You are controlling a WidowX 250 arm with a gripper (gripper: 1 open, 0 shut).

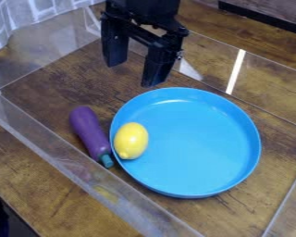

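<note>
My black gripper (136, 57) hangs over the wooden surface at the top centre, above and behind a blue plate (194, 148). Its two dark fingers stand apart, open, with nothing visible between them. A yellow oval object (132, 140), like a lemon, sits on the plate's left edge. A purple eggplant-like object (90, 131) with a green end lies on the wood just left of the plate.
Clear plastic edging (33, 148) runs along the left and lower left of the wooden surface (58, 79). The wood behind the plate and to the upper left is free of objects.
</note>
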